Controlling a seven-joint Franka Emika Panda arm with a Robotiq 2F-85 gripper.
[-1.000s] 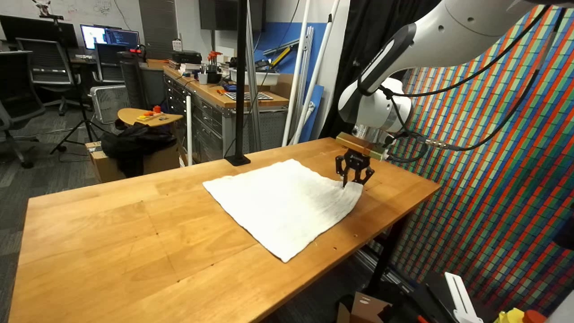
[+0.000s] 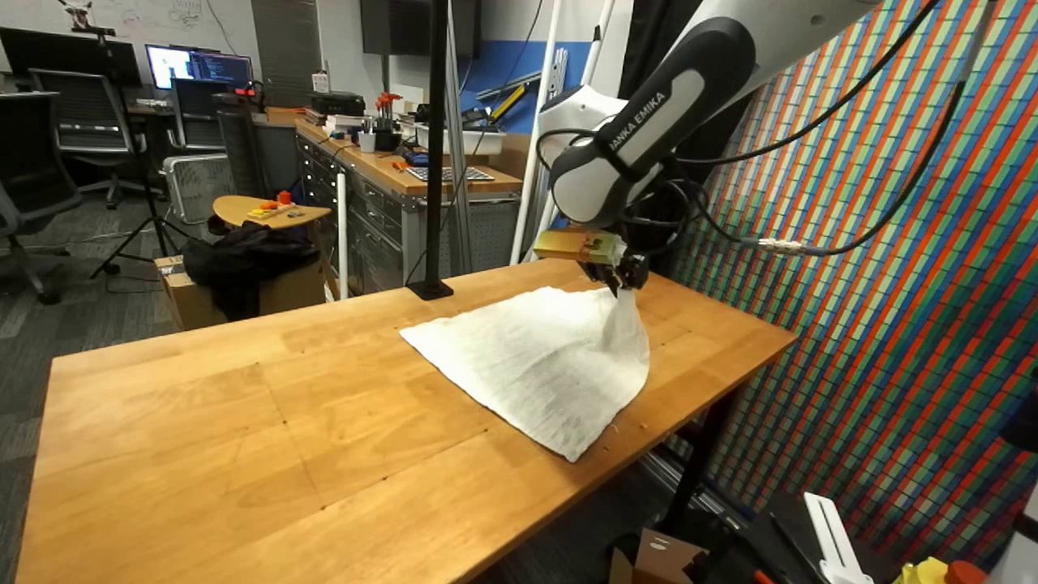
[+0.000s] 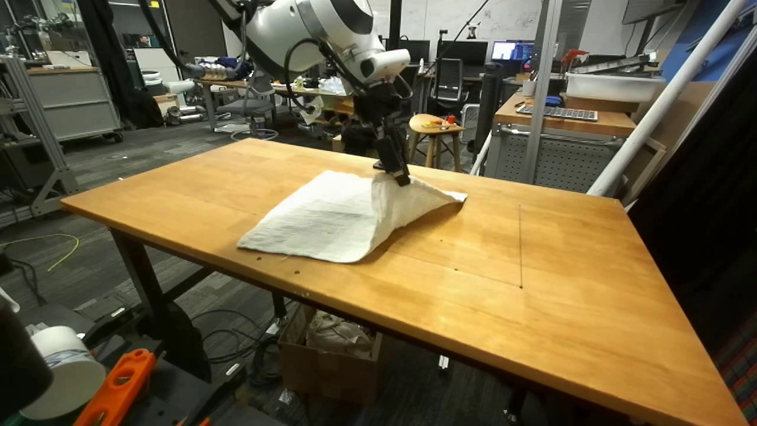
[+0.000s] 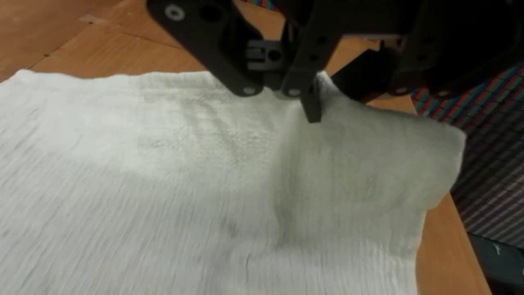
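Observation:
A white cloth (image 2: pixel 545 360) lies on the wooden table, with one part of it lifted at the far right in exterior view 1. My gripper (image 2: pixel 623 284) is shut on that raised part, well above the tabletop. In exterior view 2 the cloth (image 3: pixel 319 216) rises in a fold to the gripper (image 3: pixel 401 177). The wrist view shows the gripper pinching the cloth (image 4: pixel 172 206) near its edge; a flap hangs over to the right of the fingers. The cloth's other corners rest on the table.
The wooden table (image 2: pixel 243 438) is bare to the left of the cloth in exterior view 1. A black post (image 2: pixel 430 287) stands on its far edge. The table's right end is close to the cloth, with a coloured patterned wall (image 2: pixel 876 195) beyond it.
The gripper has moved toward the table's far edge and up, drawing the held part of the cloth with it. The cloth has shifted slightly right and now has a raised fold.

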